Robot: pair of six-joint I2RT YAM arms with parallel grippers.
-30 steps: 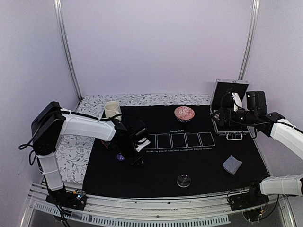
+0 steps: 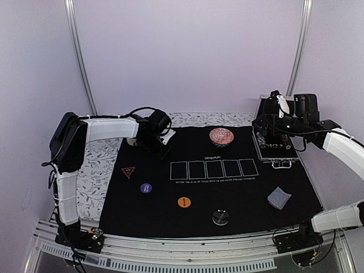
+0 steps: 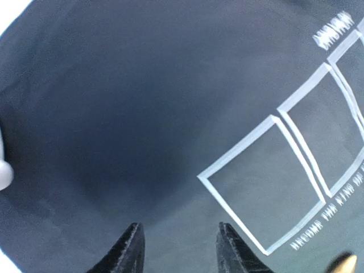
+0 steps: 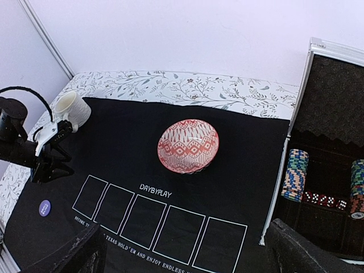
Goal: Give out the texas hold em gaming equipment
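Note:
My left gripper point(image 2: 165, 152) hangs over the left of the black mat, fingers point(image 3: 126, 250) apart and nothing between them. At the right, my right gripper stands open and empty near the case point(image 4: 274, 196). Chip stacks point(image 4: 296, 175) and red dice point(image 4: 324, 200) lie inside this case. On the mat are a red triangular marker point(image 2: 128, 172), a purple disc point(image 2: 146, 187), an orange disc point(image 2: 184, 202) and a clear-looking round piece with a dark middle point(image 2: 220, 217). White card outlines point(image 2: 214, 169) mark the mat's middle.
A red patterned bowl point(image 4: 188, 145) stands at the back middle. The white mug point(image 4: 73, 108) is at the back left, mostly hidden by the left arm from above. A folded grey cloth point(image 2: 278, 198) lies front right. Mat between cloth and outlines is clear.
My left gripper has moved up and back, away from the front left. The orange disc, only a sliver seen at the gripper before, now lies in full view. The right arm shifted slightly.

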